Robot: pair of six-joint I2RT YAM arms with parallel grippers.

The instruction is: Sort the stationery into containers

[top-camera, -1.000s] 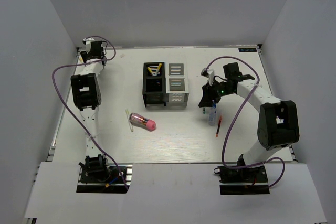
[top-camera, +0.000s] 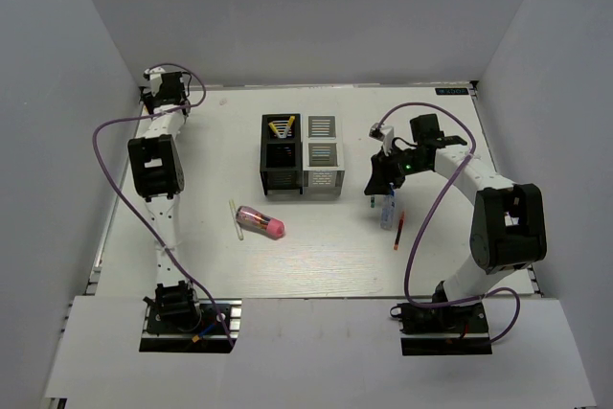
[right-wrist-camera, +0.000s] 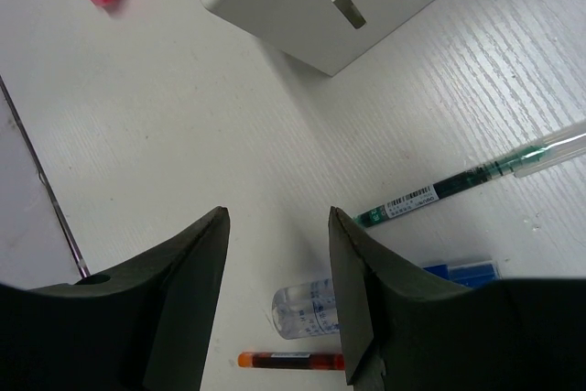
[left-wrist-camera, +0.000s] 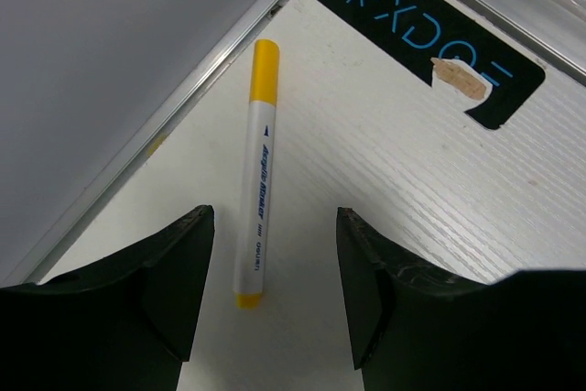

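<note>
A yellow-capped white marker [left-wrist-camera: 257, 190] lies between the open fingers of my left gripper, which sits at the far-left back corner of the table. My right gripper is open, over a green pen [right-wrist-camera: 426, 194], a clear bottle [right-wrist-camera: 298, 309] with blue and an orange pen [right-wrist-camera: 288, 360]. The black container [top-camera: 281, 180] with yellow items and the white container [top-camera: 323, 180] stand mid-table. A pink-capped clear pencil case [top-camera: 259, 220] and a pale pen [top-camera: 236, 218] lie front left.
An XDOF label [left-wrist-camera: 357, 2] and metal rail [left-wrist-camera: 183, 107] border the left gripper's corner. The table is clear at the front centre and behind the containers.
My left gripper has shifted slightly leftward at the back-left corner. The right arm has moved very slightly; the objects on the table look unchanged.
</note>
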